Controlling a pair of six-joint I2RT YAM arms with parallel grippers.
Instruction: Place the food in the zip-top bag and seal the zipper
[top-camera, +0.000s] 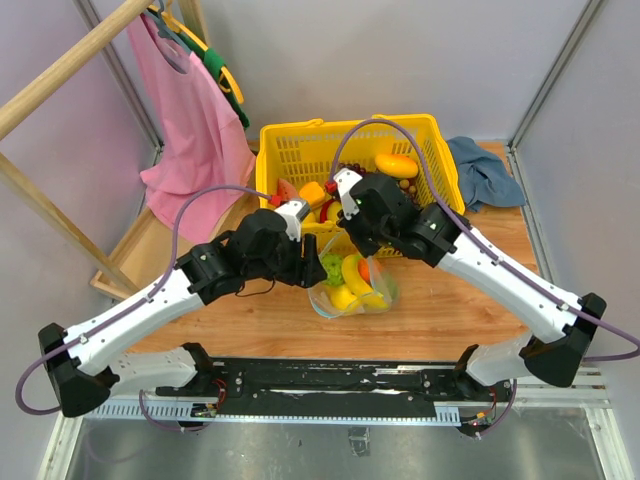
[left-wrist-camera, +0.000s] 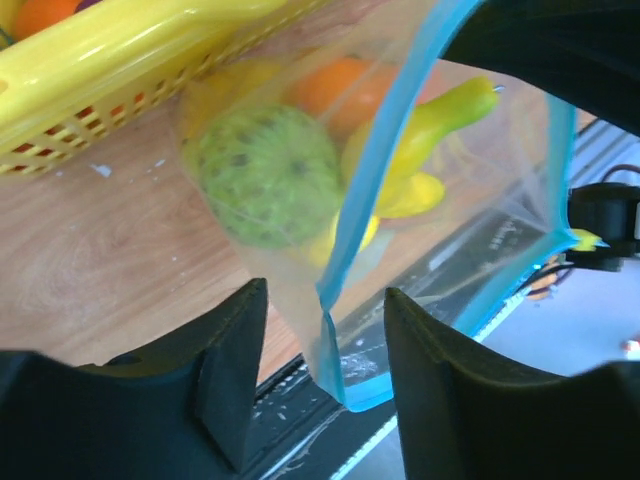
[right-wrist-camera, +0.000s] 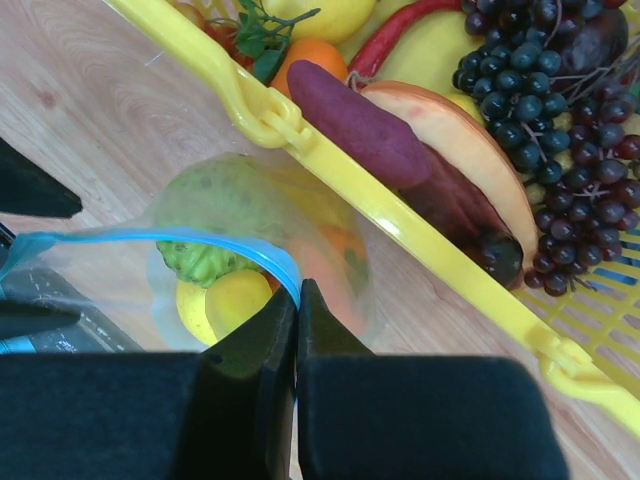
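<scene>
The clear zip top bag (top-camera: 350, 300) stands on the wood table, holding a green lumpy fruit (left-wrist-camera: 268, 175), a banana (top-camera: 362, 285), yellow fruits and an orange one. Its blue zipper edge (right-wrist-camera: 200, 237) runs up into my right gripper, which is shut on it. My left gripper is part open, its fingers either side of the blue edge near the bag's other corner; whether they touch it I cannot tell.
A yellow basket (top-camera: 290, 150) full of play food stands just behind the bag. A blue cloth (top-camera: 480, 175) lies at right; a rack with pink clothing (top-camera: 185, 150) is at left. The table front right is clear.
</scene>
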